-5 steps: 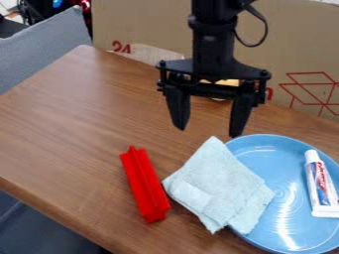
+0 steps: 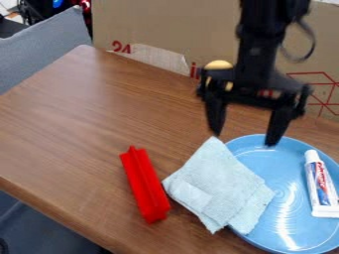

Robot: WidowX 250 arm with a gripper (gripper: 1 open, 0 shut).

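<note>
My black gripper (image 2: 247,124) hangs over the back right of the wooden table, blurred, its two fingers spread wide with nothing seen between them, above the rear edge of a blue plate (image 2: 284,167). A light blue cloth (image 2: 212,186) lies in front of it, partly on the plate's left side. A toothpaste tube (image 2: 320,186) lies on the right part of the plate. A red elongated object (image 2: 145,183) lies left of the cloth. A yellow round object (image 2: 216,65) shows behind the gripper, mostly hidden.
A cardboard box (image 2: 146,30) stands along the back. The table's left half (image 2: 73,119) is clear. A grey chair or cushion (image 2: 34,55) sits beyond the left edge.
My gripper has moved right and slightly down toward the plate, blurring. The objects on the table have not moved.
</note>
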